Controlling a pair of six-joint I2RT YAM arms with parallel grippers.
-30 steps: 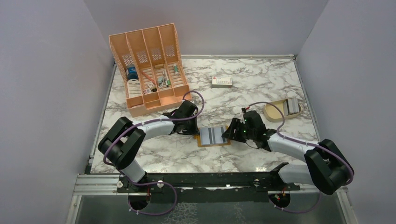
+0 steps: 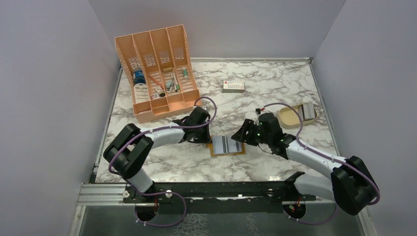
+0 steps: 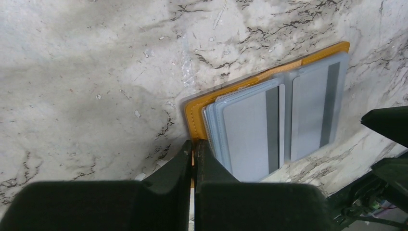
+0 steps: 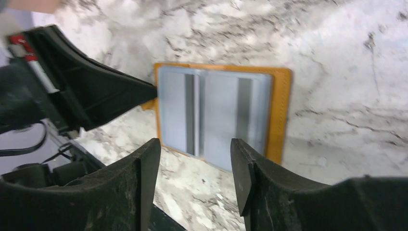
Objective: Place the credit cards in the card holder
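The orange-edged card holder (image 2: 228, 153) lies opened out on the marble table, its clear sleeves spread to both sides. Two grey-striped cards show in them: a left card (image 3: 250, 132) on a thicker stack of sleeves, and a right card (image 3: 312, 108). My left gripper is shut on the holder's left edge. Just over the right half hovers my right gripper, open, nothing visible between its fingers. In the right wrist view, the left gripper's dark finger (image 4: 127, 91) reaches the holder's left edge. More cards (image 2: 309, 111) rest in a tan tray at the right.
The tan tray (image 2: 286, 118) stands behind the right arm. An orange-peach plastic organizer (image 2: 150, 114) with small items fills the back left, near the left arm. A small box (image 2: 233, 87) sits at the back centre. Table around it is bare.
My right gripper has moved upward. The holder shifted slightly right earlier.
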